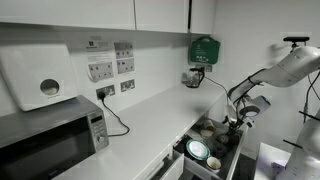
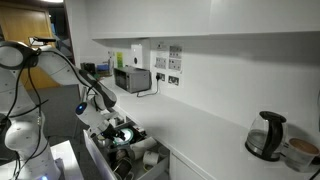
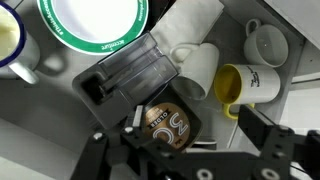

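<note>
In the wrist view my gripper is open, its dark fingers [image 3: 262, 138] wide apart over a drawer of crockery. Beneath the gap lie a see-through grey plastic tray [image 3: 125, 82] and a dark round item with orange marking [image 3: 170, 123]. A white mug [image 3: 198, 68] lies just beyond the gap, with a yellow mug [image 3: 249, 84] to its right. I see nothing held. Exterior view 1 shows the arm [image 1: 245, 98] reaching low into the drawer at the right; the fingertips are too small there to make out.
A green-rimmed white plate [image 3: 95, 15], a mug with a yellow interior [image 3: 10, 42] and a pale mug [image 3: 266, 44] crowd the drawer. The white counter [image 1: 150, 105] is mostly clear beside the microwave [image 1: 50, 135]. A kettle [image 2: 265, 135] stands at the far right of exterior view 2.
</note>
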